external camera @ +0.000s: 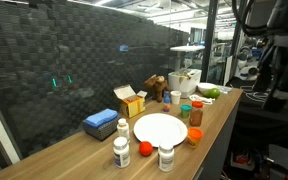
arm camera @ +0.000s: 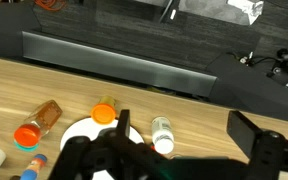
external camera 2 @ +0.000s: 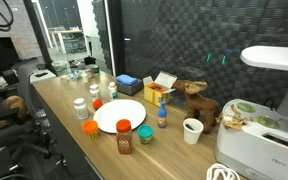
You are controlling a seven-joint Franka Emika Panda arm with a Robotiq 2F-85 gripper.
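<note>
My gripper is open, its two dark fingers wide apart in the wrist view with nothing held between them. It hangs high over the front edge of the wooden table (arm camera: 204, 112); a white-capped bottle (arm camera: 162, 134) shows below, in the gap. Left of that lie an orange cup (arm camera: 104, 109) and a white plate (arm camera: 74, 131), partly hidden by a finger. A spice jar with a red-orange lid (arm camera: 37, 124) appears farther left. Across the table in exterior view 1 are a red round item (external camera: 145, 148), a blue box (external camera: 101, 118) and a yellow-orange carton (external camera: 131, 103).
A brown plush animal (external camera 2: 197, 105), a blue bottle (external camera 2: 162, 114), a green-lidded container (external camera 2: 145, 138) and a white mug (external camera 2: 192, 130) stand past the plate. A white appliance (external camera 2: 259, 150) fills the far right end. The near left stretch of wood (external camera: 59, 160) is bare.
</note>
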